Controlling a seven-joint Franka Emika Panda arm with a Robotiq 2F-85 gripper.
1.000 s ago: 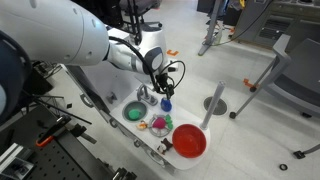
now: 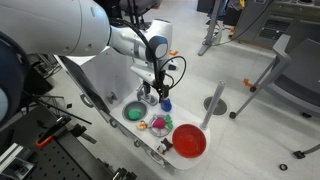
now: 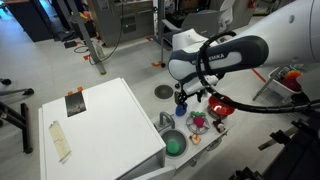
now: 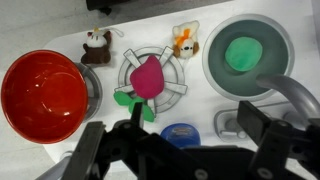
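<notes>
With its fingers spread and nothing between them, my gripper hangs above the counter. Below it in the wrist view lies a round blue object (image 4: 181, 134), partly hidden by the gripper. Beyond it a pink object (image 4: 148, 77) rests on a round metal rack (image 4: 180, 77), with a green object (image 4: 127, 101) at the rack's near edge. A red bowl (image 4: 44, 95) stands at the left. On the right, a green round object (image 4: 243, 54) sits inside the grey sink basin (image 4: 217, 73).
A curved faucet (image 4: 285, 92) rises beside the basin, close to my right finger. Two small plush toys, a brown one (image 4: 97, 46) and an orange-and-white one (image 4: 185, 39), lie along the counter's far edge. Floor to the right of the counter (image 2: 250, 140) in exterior view 1 has a chair and a small black ring on it.
The arm's gripper end has shifted and turned a little above the blue object, which is now less covered in exterior view 1. The counter objects appear unmoved.
</notes>
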